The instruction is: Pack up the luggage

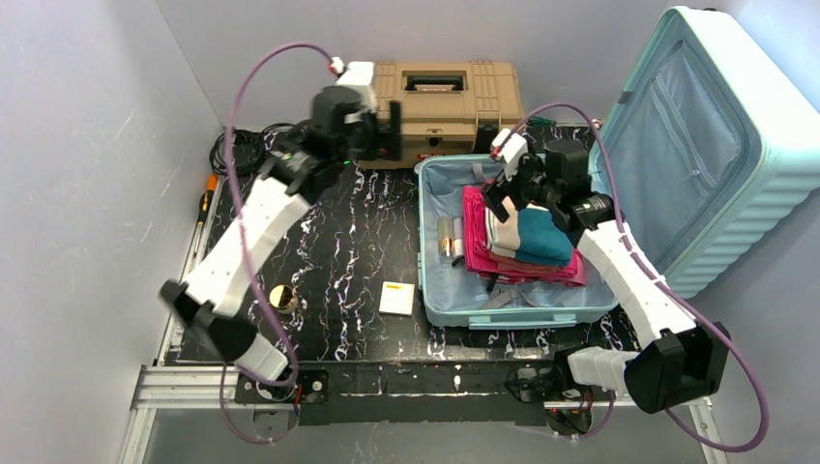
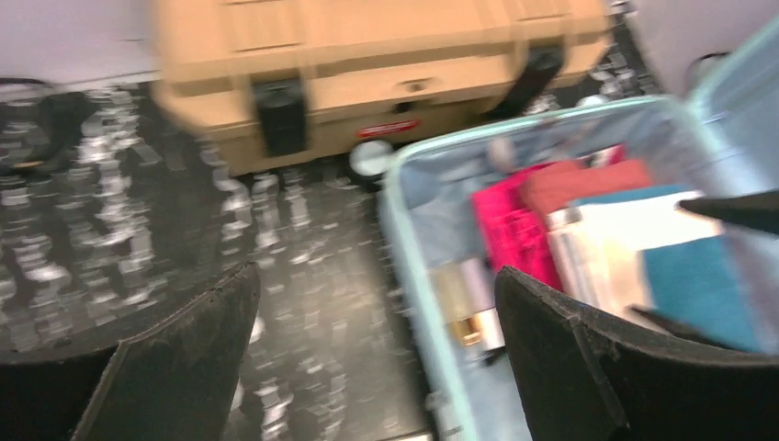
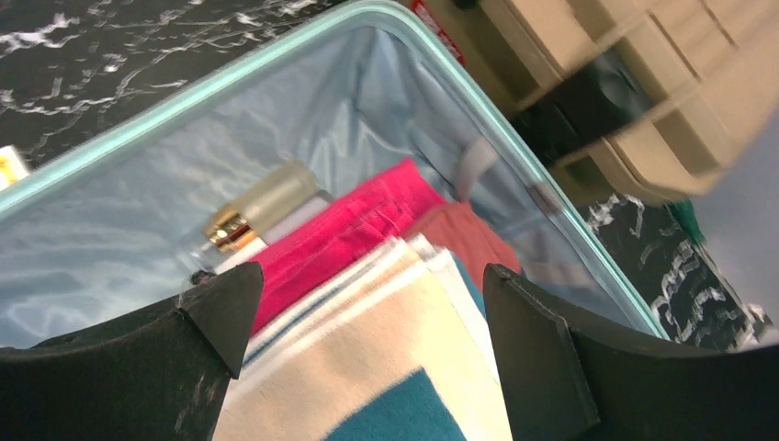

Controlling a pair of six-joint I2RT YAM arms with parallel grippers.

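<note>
The open light-blue suitcase (image 1: 512, 316) holds folded pink, red and cream-teal clothes (image 1: 543, 234), with a cylindrical bottle (image 1: 445, 237) along its left side. My left gripper (image 1: 377, 130), blurred in the top view, is raised near the tan case, left of the suitcase; its wrist view shows the fingers open and empty. My right gripper (image 1: 501, 193) hangs over the clothes, open, with the cream-teal cloth (image 3: 386, 349) visible below it. A white box (image 1: 396, 298) and a round gold object (image 1: 283, 299) lie on the black table outside the suitcase.
The tan case (image 1: 435, 106) stands at the back. Black cables (image 1: 239, 155) and orange-handled tools (image 1: 207, 203) lie at the left. The suitcase lid (image 1: 706, 145) stands open at the right. The middle-left table surface (image 1: 338, 251) is clear except for the round gold object and the white box.
</note>
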